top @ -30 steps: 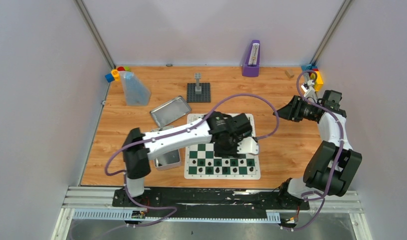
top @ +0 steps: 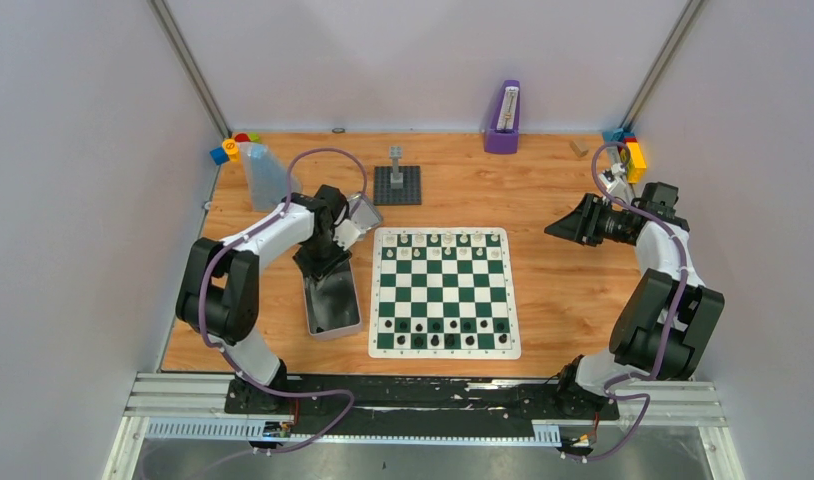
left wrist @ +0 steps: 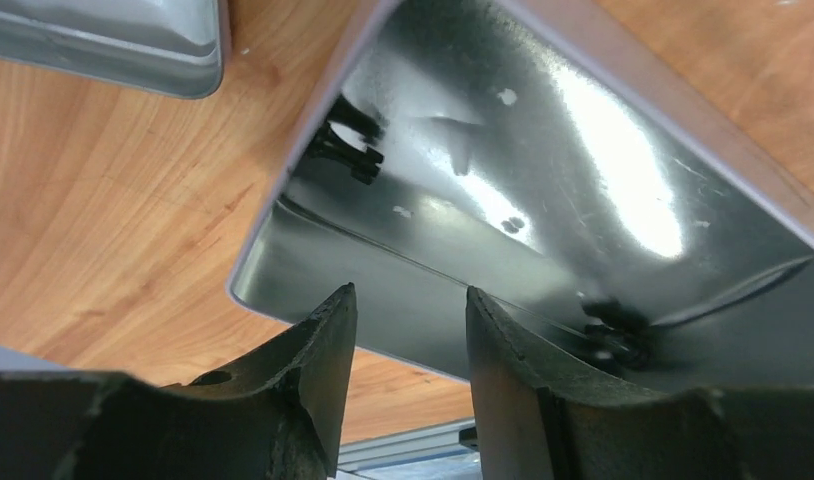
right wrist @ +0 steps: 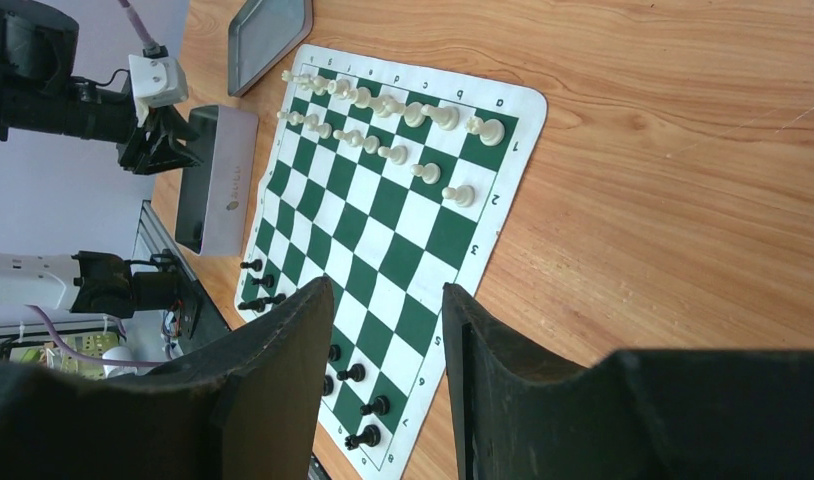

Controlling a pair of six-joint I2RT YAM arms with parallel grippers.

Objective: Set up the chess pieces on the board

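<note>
The chess board point(top: 442, 290) carries white pieces along the far rows and black pieces along the near rows, also seen in the right wrist view point(right wrist: 383, 250). My left gripper point(top: 319, 268) is over the metal box point(top: 332, 327) left of the board. In the left wrist view its fingers point(left wrist: 313, 390) are part open with nothing between them, above the box interior point(left wrist: 543, 180), where dark shapes show, partly reflections. My right gripper point(top: 568, 225) hangs part open over the table right of the board, empty point(right wrist: 388, 320).
A metal tray point(top: 365, 214) lies behind the box. A dark plate with a grey post point(top: 403, 185), a purple metronome point(top: 503, 135), a translucent bag point(top: 268, 185) and coloured blocks point(top: 633, 160) stand at the back. The table right of the board is clear.
My left arm has swung left from over the board to the box, leaving the board uncovered. The right arm is almost unchanged.
</note>
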